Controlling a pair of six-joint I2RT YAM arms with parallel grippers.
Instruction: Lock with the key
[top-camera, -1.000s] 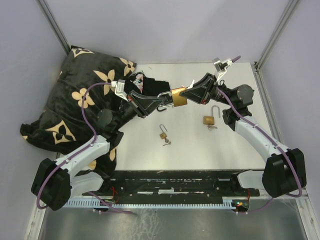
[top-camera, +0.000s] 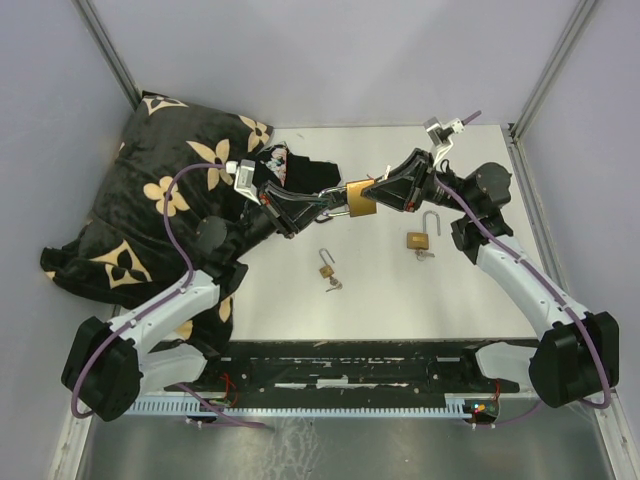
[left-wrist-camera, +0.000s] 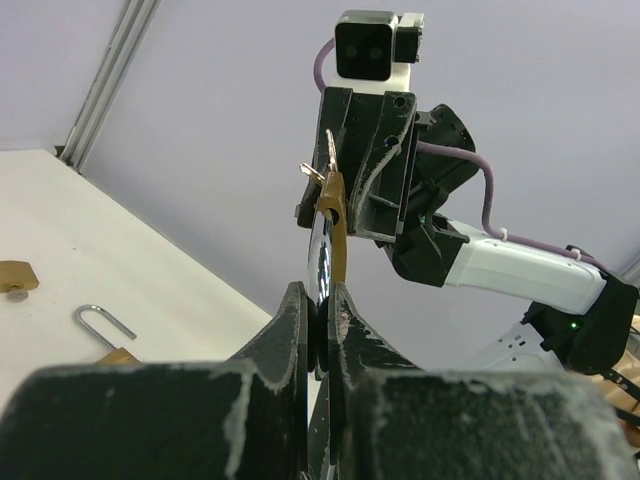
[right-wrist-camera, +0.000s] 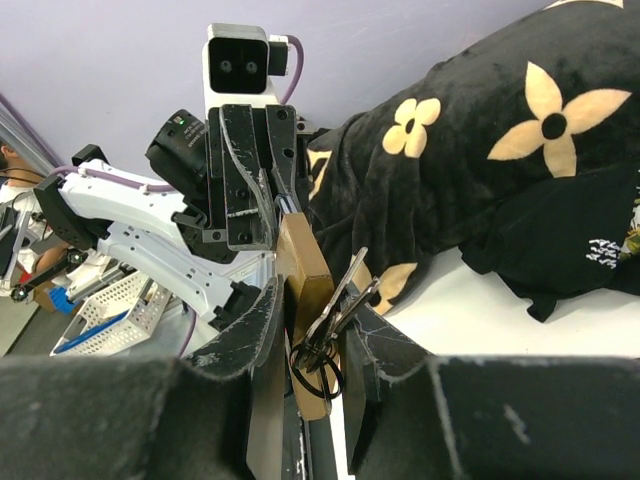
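Note:
A brass padlock (top-camera: 361, 198) hangs in the air between the two arms, its steel shackle (left-wrist-camera: 320, 262) pointing toward the left arm. My left gripper is shut on that shackle. At the other end, my right gripper is closed around the brass body (right-wrist-camera: 305, 260). Several keys on a dark ring (right-wrist-camera: 322, 362) stick out at the body's bottom end, between the right fingers. Whether one of them sits in the keyhole cannot be made out. How deep the shackle's legs go into the body is also unclear.
On the white table (top-camera: 380, 300) lie a small padlock (top-camera: 326, 271) with keys (top-camera: 334, 285) and a larger one (top-camera: 417, 241) with its own keys (top-camera: 425, 254). A flowered dark blanket (top-camera: 150, 190) and black cloth (top-camera: 310, 172) cover the left side. The front middle is clear.
The right arm has shifted slightly right and toward the front, and the padlock body has moved a little with it. The left arm is almost still.

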